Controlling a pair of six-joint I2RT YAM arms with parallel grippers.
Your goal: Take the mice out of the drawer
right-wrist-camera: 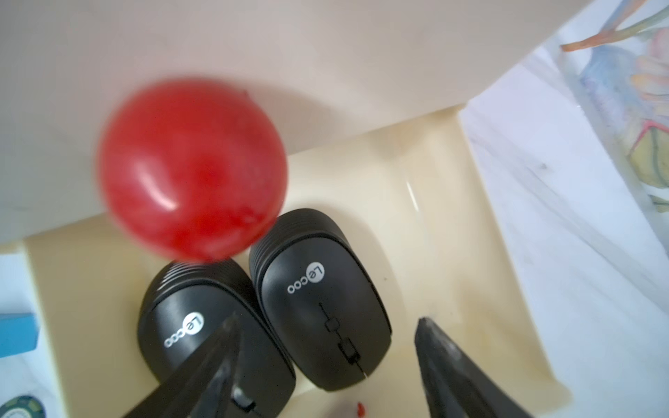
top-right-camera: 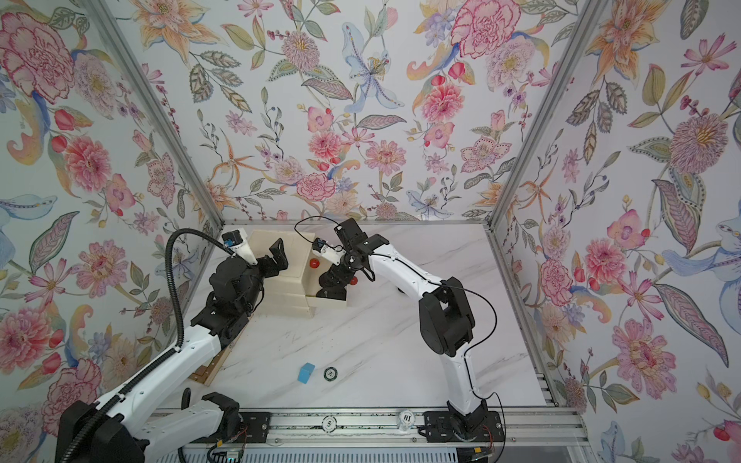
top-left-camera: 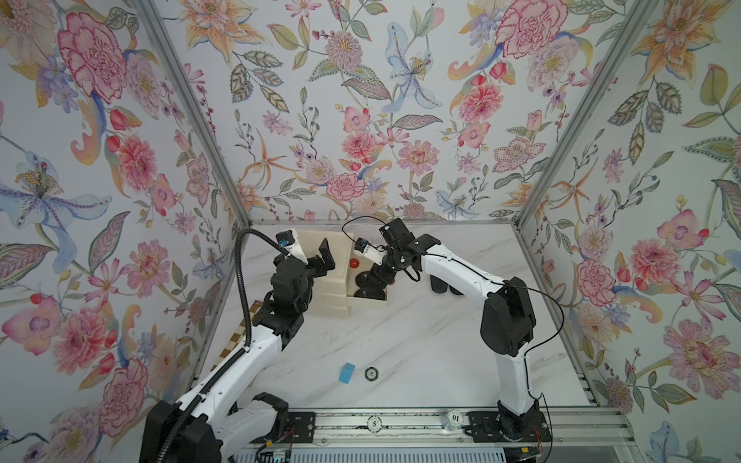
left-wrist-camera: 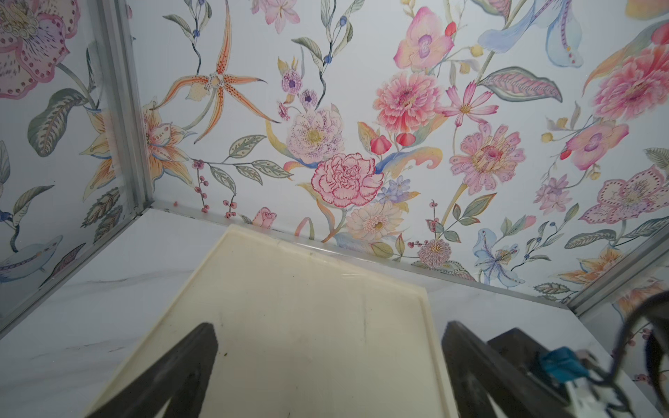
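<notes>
Two black mice with white lettering lie side by side in the open cream drawer. The right mouse sits between the fingers of my right gripper, which is part open above it. Its left finger overlaps the left mouse in the right wrist view; whether either finger touches a mouse cannot be told. My left gripper stands open with nothing between its fingers, over the top of the cream cabinet.
A red round knob shows large on the cabinet's front, above the open drawer. Two dark objects stand on the table behind my right forearm. A blue block and a round disc lie in front; the table around them is clear.
</notes>
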